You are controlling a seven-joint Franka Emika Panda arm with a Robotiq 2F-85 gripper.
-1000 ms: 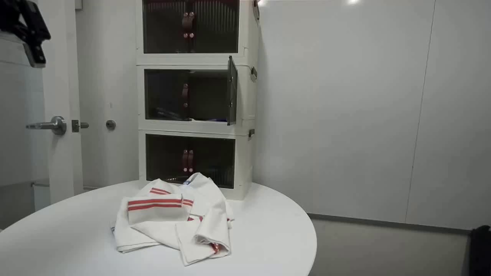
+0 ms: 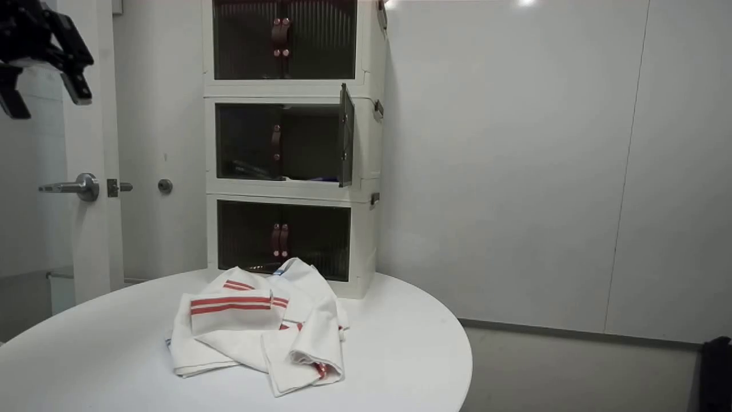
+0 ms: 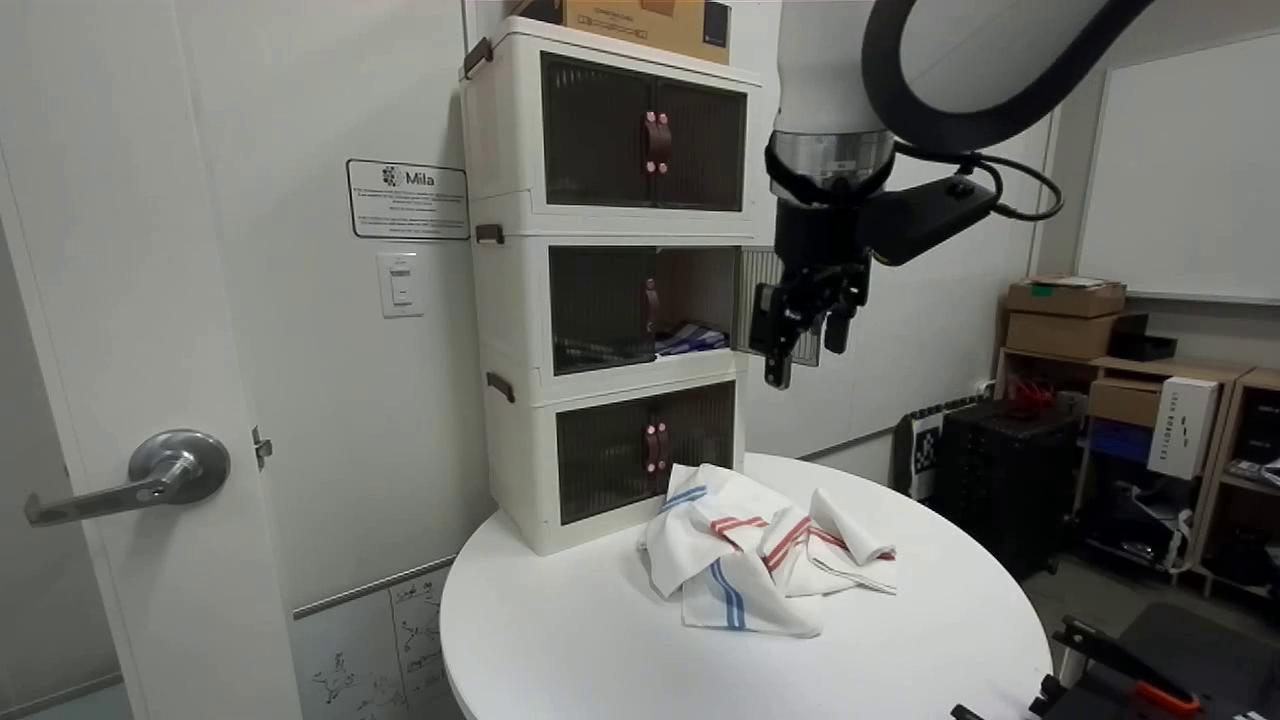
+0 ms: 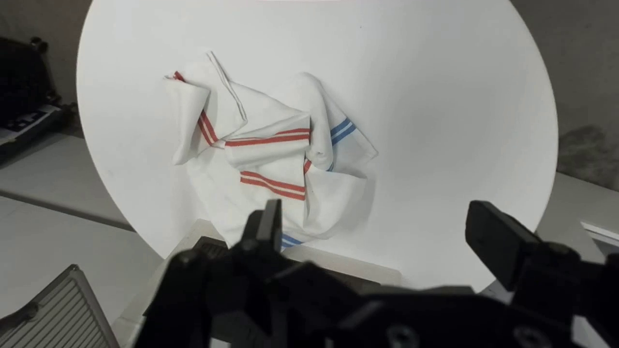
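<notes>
Crumpled white cloths with red and blue stripes lie heaped on the round white table, close to the cabinet's foot. From above, the heap of cloth has several folds, and its edge by the cabinet is partly hidden behind my gripper. Wide apart and with nothing between them stand the two fingers. In exterior view 2 the open gripper hangs high above the table, pointing down, well clear of the cloth. Exterior view 1 catches the gripper at the upper left.
A white three-tier cabinet stands at the table's back edge. Its middle door is swung open on the right, with folded blue fabric inside that tier. Bare tabletop surrounds much of the cloth heap.
In exterior view 1 my gripper has shifted slightly right and down, and both fingers now show. The cloths and cabinet doors are unmoved.
</notes>
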